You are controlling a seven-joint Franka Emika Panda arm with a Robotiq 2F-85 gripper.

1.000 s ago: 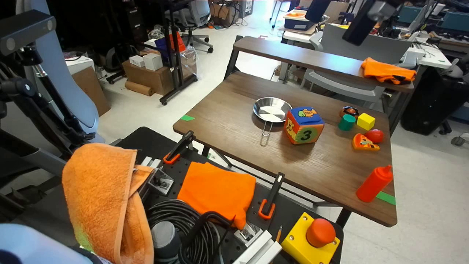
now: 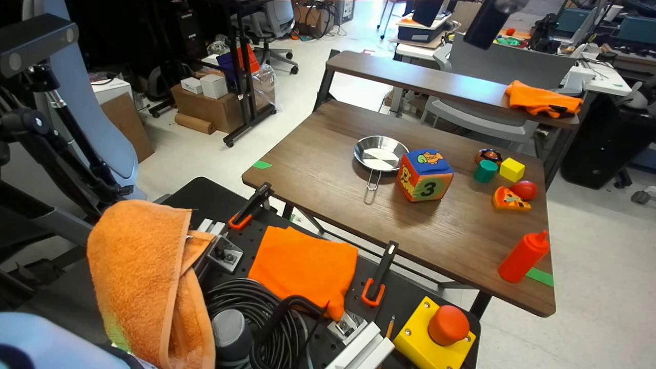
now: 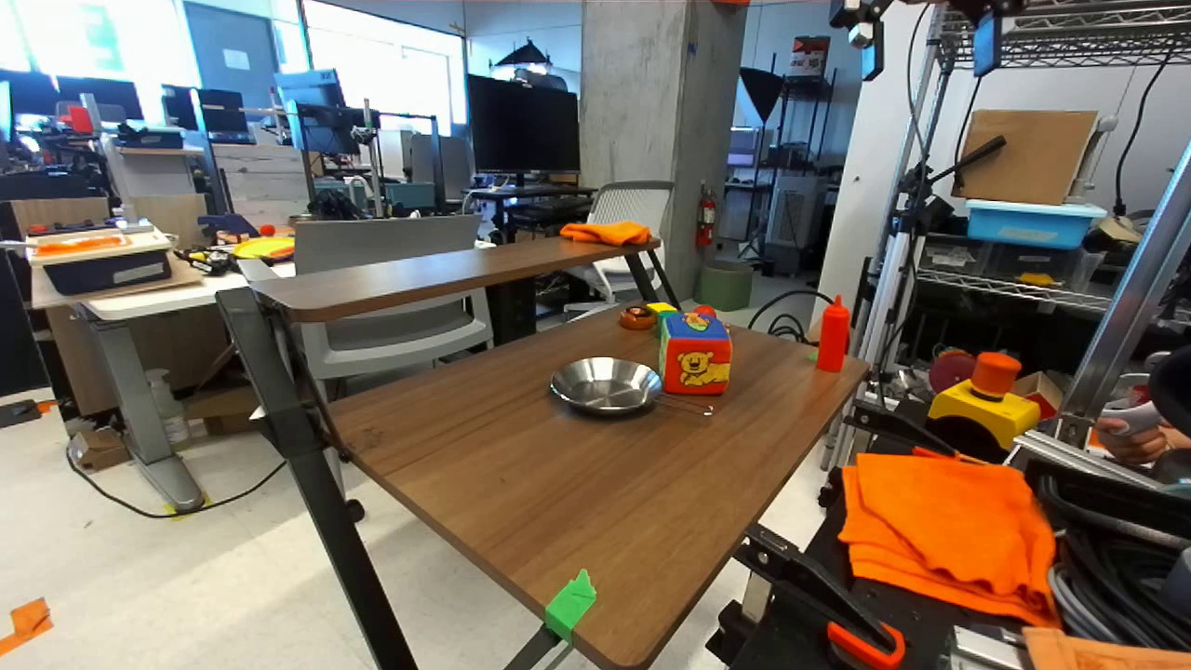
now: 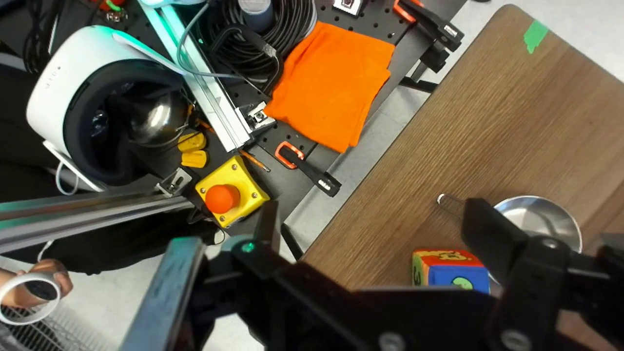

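Note:
High above the table, my gripper stands open, its two dark fingers wide apart and nothing held. Exterior view 1 catches the gripper (image 2: pixel 453 29) at the top edge, and exterior view 2 shows the gripper (image 3: pixel 930 50) at the upper right. On the brown table (image 2: pixel 307 147) rests a shiny metal pan (image 2: pixel 381 152), its wire handle towards the near edge. Right beside it sits a soft number cube (image 2: pixel 425 176) with a blue top. The wrist view shows both the cube (image 4: pixel 450 270) and the pan (image 4: pixel 541 216) partly hidden behind my gripper.
Towards the table's right end are a green cup (image 2: pixel 486 171), a yellow block (image 2: pixel 511 169), a red ball (image 2: pixel 524 190), a pizza slice (image 2: pixel 510 199) and a red bottle (image 2: pixel 524 256). A raised shelf (image 2: pixel 424 80) spans the far side. The table's left part is bare.
In exterior view 1 my gripper has shifted up and to the left, staying open. The objects on the table have not moved.

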